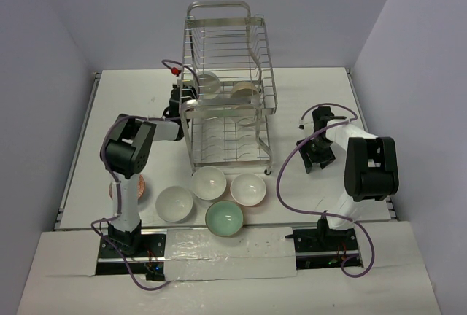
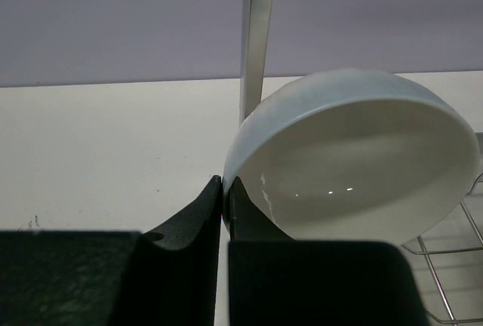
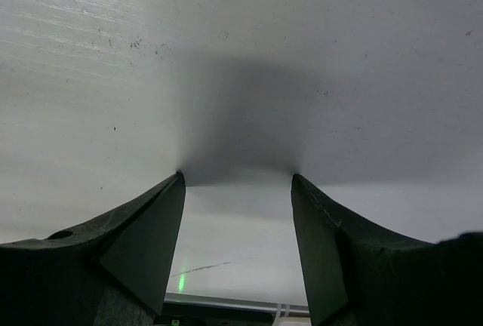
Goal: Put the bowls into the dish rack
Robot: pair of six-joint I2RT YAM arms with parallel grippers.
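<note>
The metal dish rack (image 1: 222, 163) stands mid-table. My left gripper is shut on the rim of a white bowl (image 2: 355, 160), held tilted at the rack's upper left, beside a metal post. In the top view that bowl (image 1: 208, 85) shows behind the wires, near a beige bowl (image 1: 244, 90) in the rack. White bowls (image 1: 174, 204), a green bowl (image 1: 224, 219) and an orange dish (image 1: 137, 187), partly hidden by my left arm, lie at the front. My right gripper stands part open over bare table, holding nothing.
Grey walls (image 1: 394, 111) enclose the white table (image 1: 306, 89). Free table shows right of the rack and at the back left. A purple cable (image 1: 288, 205) loops from the right arm across the table's right part.
</note>
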